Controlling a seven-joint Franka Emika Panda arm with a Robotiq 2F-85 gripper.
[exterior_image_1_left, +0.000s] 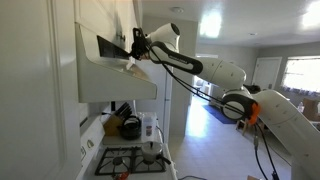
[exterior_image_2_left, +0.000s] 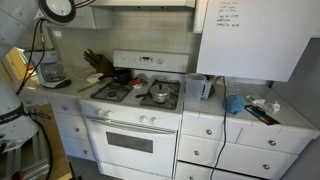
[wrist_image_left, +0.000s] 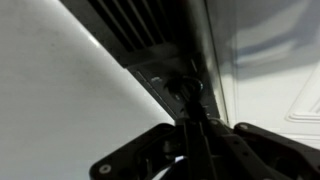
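High at the range hood (exterior_image_1_left: 125, 85), my gripper (exterior_image_1_left: 139, 45) reaches in from the right, close to the hood's dark recessed front. The wrist view shows my gripper shut, its fingertips dark and hard to make out against a dark panel (wrist_image_left: 150, 75). A small round, dark knob-like part (wrist_image_left: 184, 87) lies just beyond the fingertips. Whether they touch it cannot be told. Nothing shows between the fingers. Slots (wrist_image_left: 128, 22) run across the panel's upper part.
Below the hood stands the stove (exterior_image_2_left: 130, 135), with a metal pot (exterior_image_2_left: 159, 93) on it. A clear pitcher (exterior_image_2_left: 195, 87) and a blue item (exterior_image_2_left: 235, 103) are on the right counter. A white cabinet (exterior_image_1_left: 40, 90) stands near the arm. Open room lies to the right.
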